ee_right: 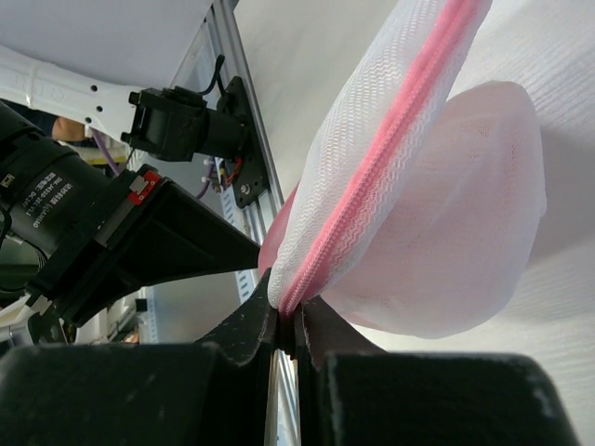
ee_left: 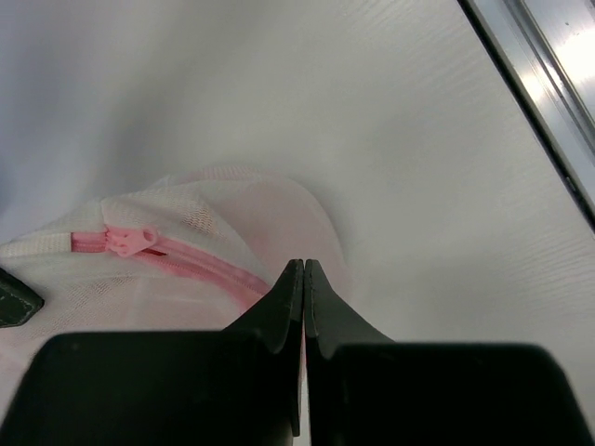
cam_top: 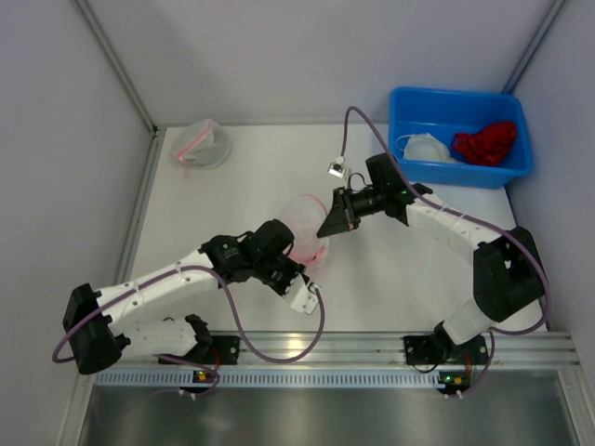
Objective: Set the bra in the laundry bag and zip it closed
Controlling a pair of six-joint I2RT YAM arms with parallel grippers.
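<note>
The white mesh laundry bag (cam_top: pixel 302 223) with pink zipper is held up at the table's middle. My right gripper is shut on the bag's zipper edge (ee_right: pixel 381 149), holding it up. My left gripper is shut over the bag's lower part, with nothing clearly between its fingertips; the pink zipper pull (ee_left: pixel 130 240) shows to its upper left in the left wrist view. I cannot tell whether the bra is inside the bag.
A blue bin (cam_top: pixel 460 102) at the back right holds white fabric (cam_top: pixel 427 148) and red fabric (cam_top: pixel 484 143). Another mesh bag (cam_top: pixel 206 149) lies at the back left. The table's front rail runs below both arms.
</note>
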